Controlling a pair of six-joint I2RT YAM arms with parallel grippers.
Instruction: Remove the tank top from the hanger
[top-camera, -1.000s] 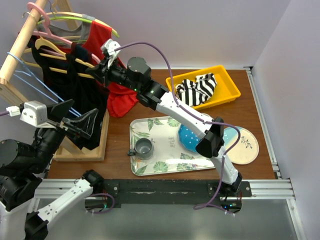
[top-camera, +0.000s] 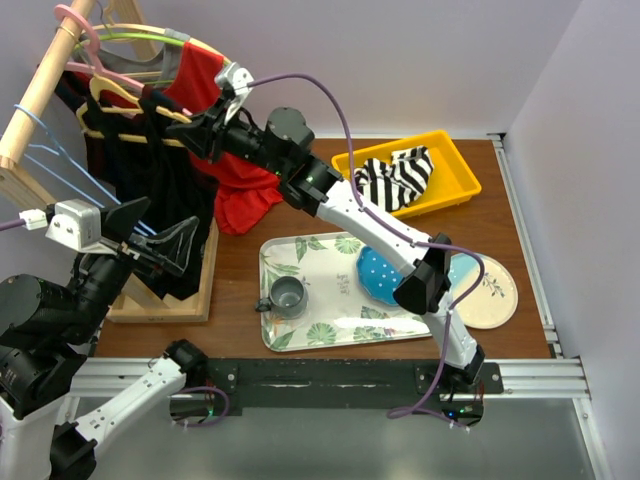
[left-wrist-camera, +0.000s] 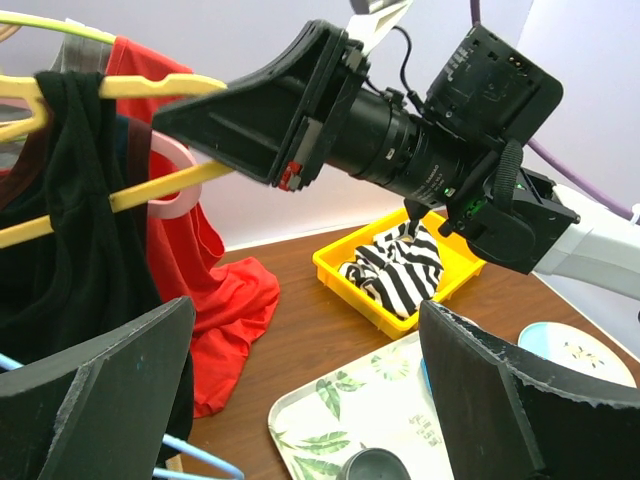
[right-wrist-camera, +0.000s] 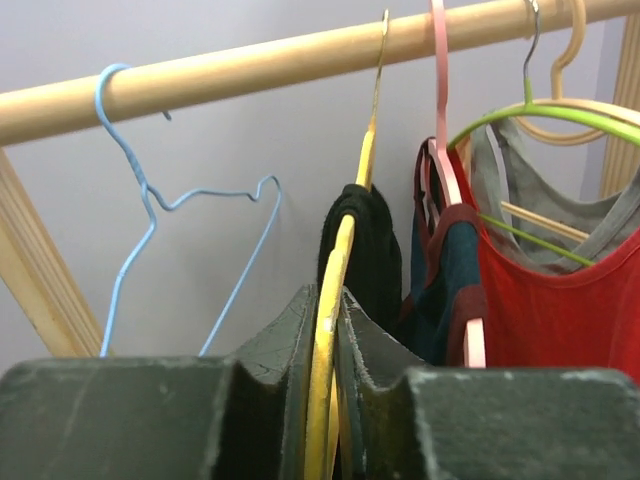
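Note:
A black tank top (top-camera: 160, 190) hangs on a yellow hanger (left-wrist-camera: 150, 87) at the rack. In the left wrist view, one strap (left-wrist-camera: 80, 150) loops over the hanger's upper arm and hangs across its lower bar. My right gripper has its fingertips close together on both sides of the hanger, near its outer end, and looks shut on it. The black cloth in the right wrist view lies just beyond those fingers. My left gripper (top-camera: 166, 218) stands wide open in front of the rack, nothing between its fingers.
Beside the black top hang a red garment (top-camera: 235, 195), a pink hanger and a green hanger. An empty blue hanger (right-wrist-camera: 150, 200) hangs on the near side. A yellow bin (top-camera: 455, 180) with striped cloth, a leaf-patterned tray (top-camera: 330, 290) and a cup are on the table.
My right gripper has moved slightly toward the right in the top view. The yellow hanger and the black top have swung and tilted. The left arm stays still.

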